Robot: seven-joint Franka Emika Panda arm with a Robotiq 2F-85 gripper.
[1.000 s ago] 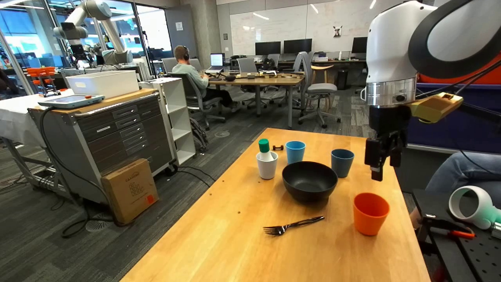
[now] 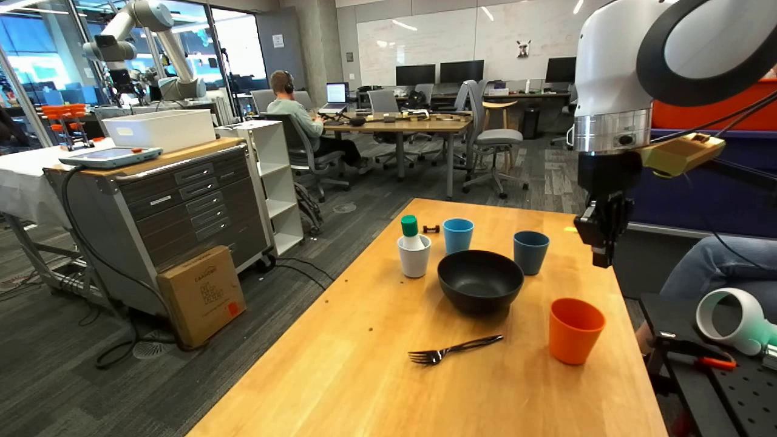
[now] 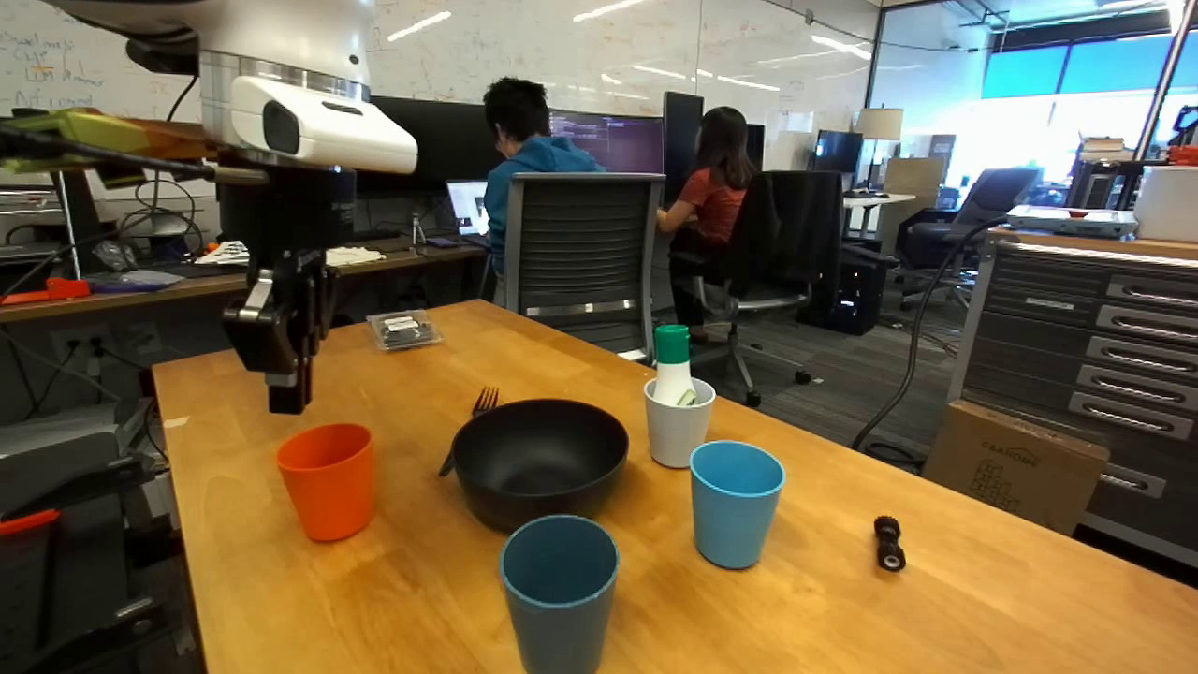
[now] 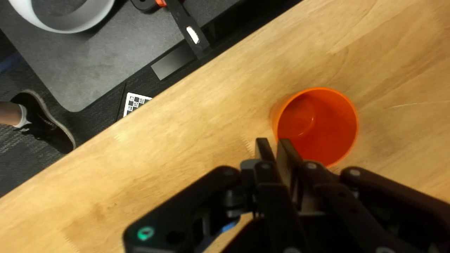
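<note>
My gripper (image 2: 602, 260) hangs in the air above the table, clear of everything on it. In the wrist view a narrow gap separates the gripper's (image 4: 274, 147) fingers, with nothing held between them. Close by below stands an upright, empty orange cup (image 4: 322, 126); the fingertips overlap its rim's edge in that view, while exterior view 2 shows them above the orange cup (image 3: 328, 489). A black bowl (image 2: 481, 284) rests mid-table with a black fork (image 2: 455, 349) beside it. A dark blue cup (image 3: 559, 595), a light blue cup (image 3: 736, 505) and a white cup (image 3: 677, 429) holding a green-capped bottle (image 3: 673, 359) stand around the bowl.
A small black dumbbell-shaped piece (image 3: 889, 544) lies beyond the light blue cup. A clear packet (image 3: 403, 329) is near the far edge in exterior view 2. Beside the table, a dark cart (image 4: 122, 54) carries a white ring. The table's front area around the fork is mostly bare.
My gripper has risen and shifted right in exterior view 1, away from the orange cup. Its fingers, wide apart before, are now close together. The cup has shifted very slightly right.
</note>
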